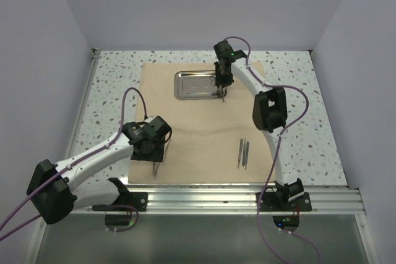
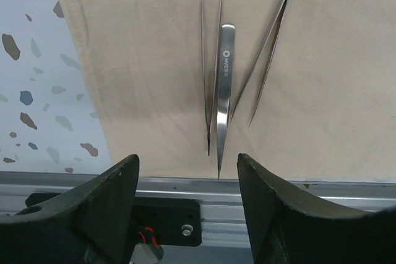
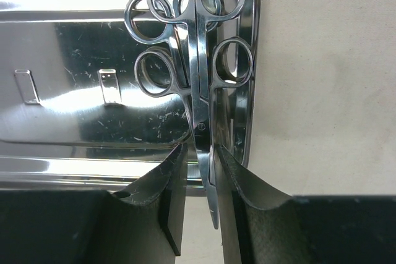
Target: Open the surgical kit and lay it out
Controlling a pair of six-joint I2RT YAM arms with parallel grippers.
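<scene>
The steel tray lies at the back of the beige cloth. Several scissor-like instruments are piled along its right end, tips pointing down over its rim. My right gripper is right over them, its fingers part open around a middle shank; whether they grip it is unclear. My left gripper stands open above the front left of the cloth, nothing between its fingers, with several tweezers lying below it.
Several slim instruments lie side by side at the front right of the cloth. The middle of the cloth is clear. Speckled table shows around it.
</scene>
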